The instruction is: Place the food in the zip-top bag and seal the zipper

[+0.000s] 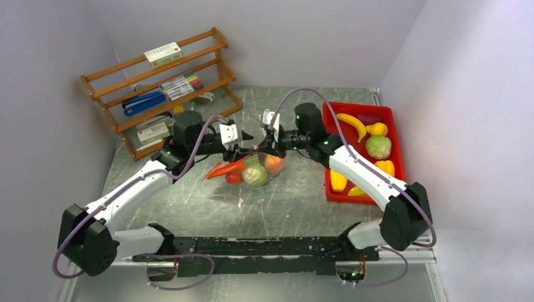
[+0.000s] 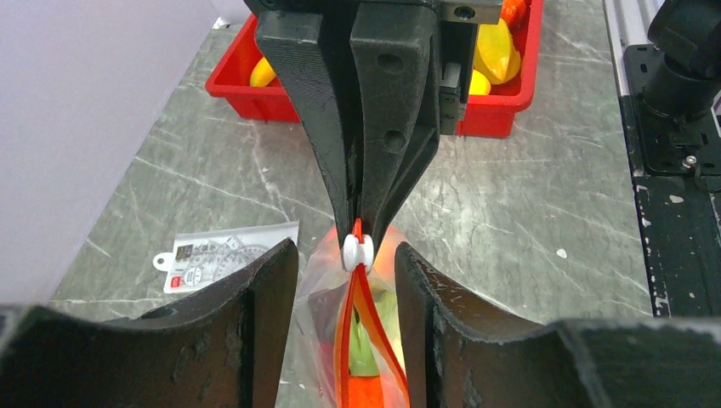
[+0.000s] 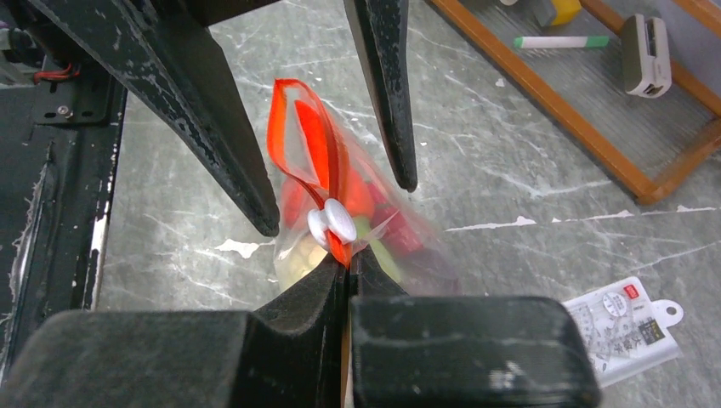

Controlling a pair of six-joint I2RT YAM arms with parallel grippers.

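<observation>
The clear zip top bag [image 3: 400, 238] rests on the table with food inside, its orange zipper [image 2: 364, 323] running up to a white slider [image 2: 358, 252]. My right gripper is shut on the thin orange zipper end, right beside the slider. On the other side, my left gripper is part open, a finger on each side of the slider and zipper, apart from both. Through the film show a cabbage [image 1: 255, 175], a tomato [image 1: 233, 177] and an orange-coloured round food [image 1: 274, 163]. The arms hide the bag's top from above.
A red bin [image 1: 398, 148] with more food stands at the right. The wooden rack [image 1: 217, 41] is at the back left. A flat, printed clear pouch [image 3: 623, 327] lies on the table behind the bag. In front, the grey table [image 1: 283, 214] is clear.
</observation>
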